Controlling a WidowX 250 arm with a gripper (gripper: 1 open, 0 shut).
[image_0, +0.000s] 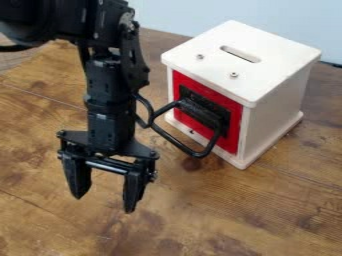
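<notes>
My black gripper hangs open over the wooden floor at the left, pointing down with empty space between its fingers. To its right stands a white box with a slot and two screws on top. Its red front panel carries a dark fitting and a black looped handle that sticks out toward the arm. The gripper is apart from the box and the handle.
The wooden surface is clear across the front and right. A pale wall is behind the box, and a lighter mat shows at the far left edge.
</notes>
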